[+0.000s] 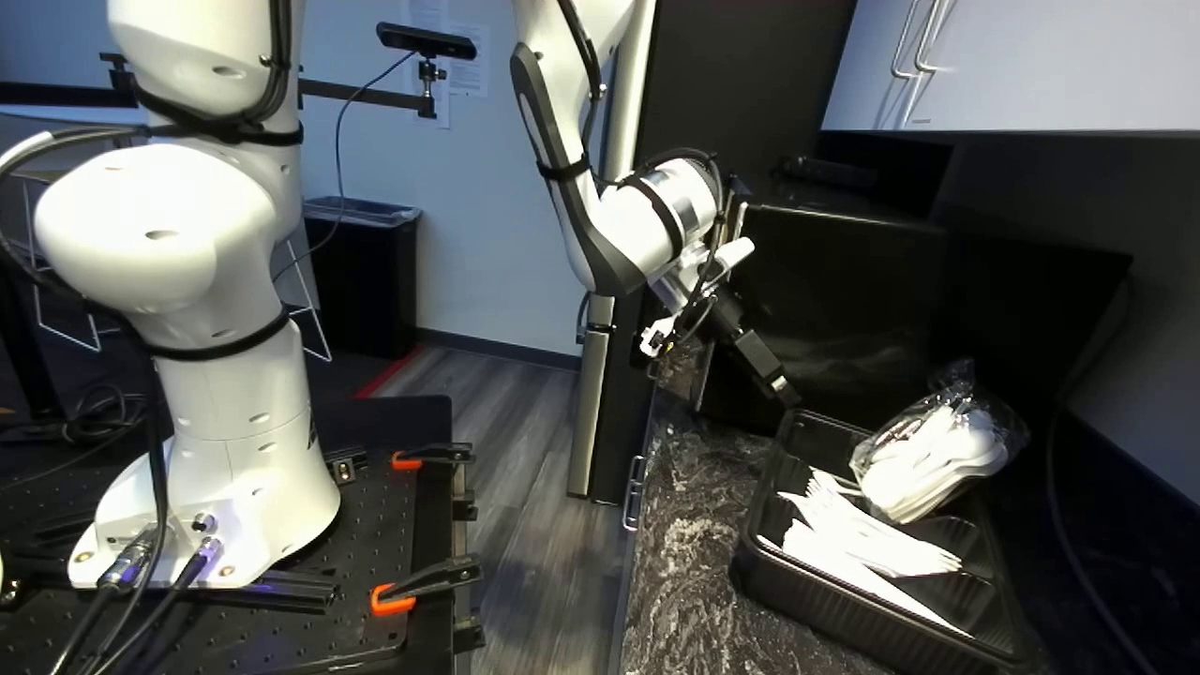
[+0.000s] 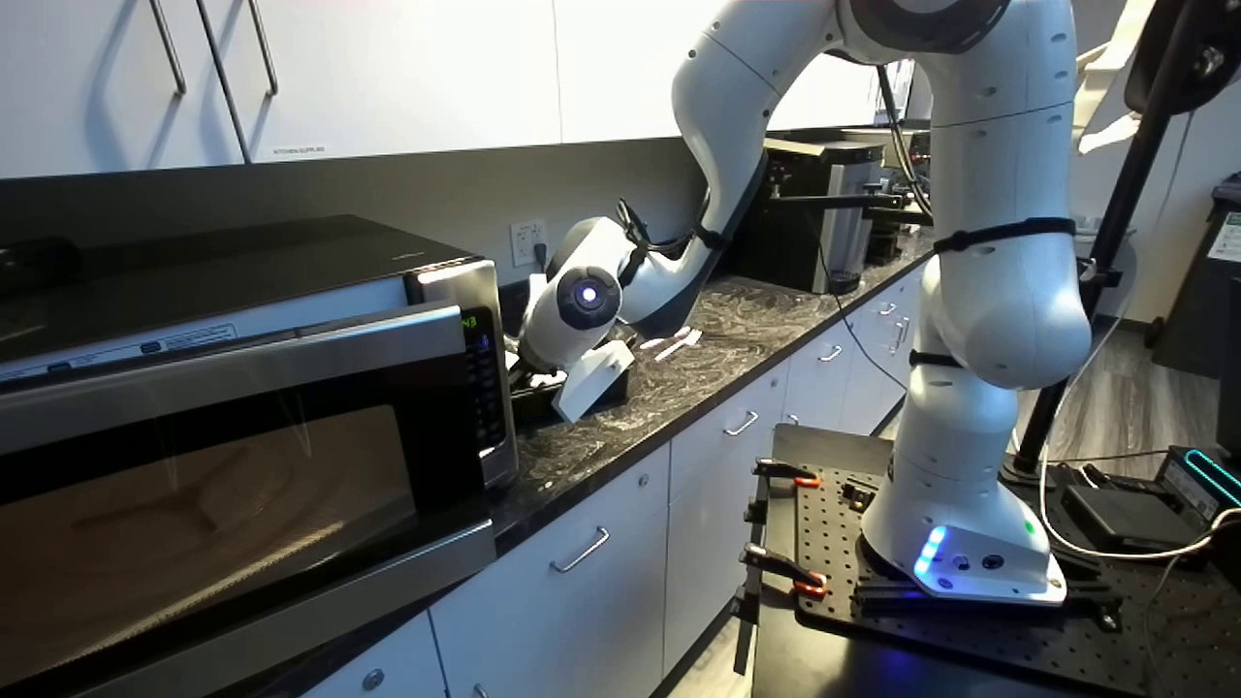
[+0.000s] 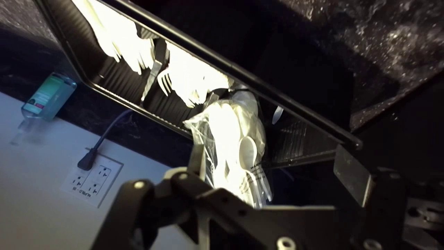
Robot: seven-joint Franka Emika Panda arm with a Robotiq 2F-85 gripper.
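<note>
In exterior view 1 my gripper (image 1: pixel 790 396) hangs over the near-microwave end of the black tray (image 1: pixel 861 630), to the left of the bag and apart from it. The clear plastic bag of white spoons (image 1: pixel 939 456) leans over the tray's far rim. Loose white forks and knives (image 1: pixel 861 540) lie in the tray's compartments. From the wrist, my gripper shows open, its fingers (image 3: pixel 351 173) wide apart; nothing is gripped. Beyond the left finger the spoon bag (image 3: pixel 227 133) shows, its lower part hidden behind the gripper's linkage.
The microwave (image 2: pixel 233 489) stands beside the tray. A wall outlet (image 3: pixel 92 178) with a plugged-in cord and a bottle of greenish liquid (image 3: pixel 49 96) sit behind the tray. Bare counter (image 1: pixel 697 540) lies in front of it; white cabinets (image 1: pixel 1035 62) hang above.
</note>
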